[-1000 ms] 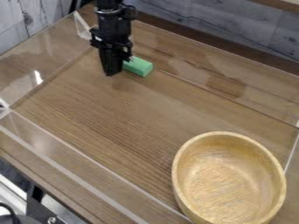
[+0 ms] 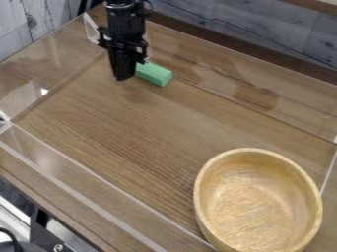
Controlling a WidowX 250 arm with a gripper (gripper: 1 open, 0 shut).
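The black robot arm hangs down at the upper left of the table, its gripper [image 2: 121, 69] low over the wood just left of a green block [image 2: 153, 74]. The block lies flat, set at an angle, close by the gripper's tip. Whether the fingers are open or shut, or touch the block, is too small to tell.
A large cream bowl [image 2: 257, 165] fills the lower right of the wooden table. The middle and left of the table are otherwise bare. A wall edge runs along the top left, and cables lie at the lower left corner.
The gripper and arm have shifted slightly to the left. The green block and bowl look about where they were.
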